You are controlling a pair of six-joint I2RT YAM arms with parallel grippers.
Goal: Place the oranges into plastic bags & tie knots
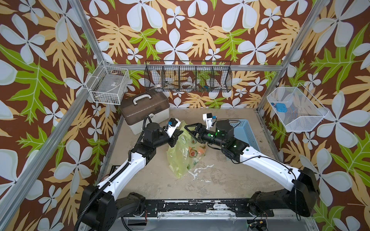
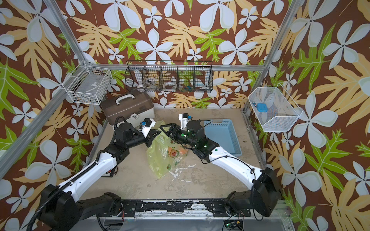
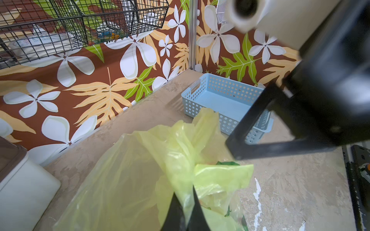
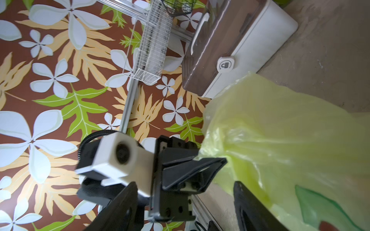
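Note:
A translucent yellow-green plastic bag point(image 1: 178, 156) stands mid-table, its top drawn up, with avocado-like pictures point(image 1: 193, 153) in orange and green showing on its right side. In the left wrist view the bag's twisted neck point(image 3: 184, 165) runs down between the finger tips; my left gripper is shut on it. My right gripper is open just right of the neck, and one of its fingers point(image 4: 246, 204) lies close to the bag. Nothing shows held in it. No orange can be made out clearly through the plastic.
A blue perforated basket point(image 3: 227, 98) stands empty at the right. At back left is a brown-lidded box point(image 1: 144, 109). Wire baskets point(image 1: 188, 79) hang on the back wall. The front of the table is clear, apart from worn white patches.

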